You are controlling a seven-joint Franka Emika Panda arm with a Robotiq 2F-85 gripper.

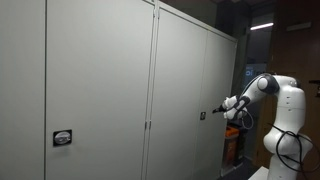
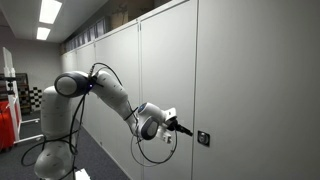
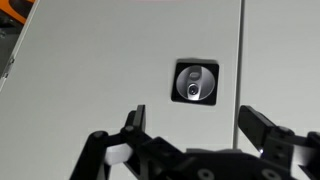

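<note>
A tall pale cabinet door carries a round latch on a black square plate. In exterior view 2 this latch sits just right of my gripper, which points at it from a short distance. The wrist view has my gripper open, one finger at lower left and the other at lower right. Nothing lies between them; the latch shows above the gap. From exterior view 1, my gripper appears beside the latch, too small there to judge the fingers.
Another latch is on a door farther left. Cabinet doors form a flat wall in front of the arm. An orange object stands behind the arm. A narrow door seam runs left of the latch.
</note>
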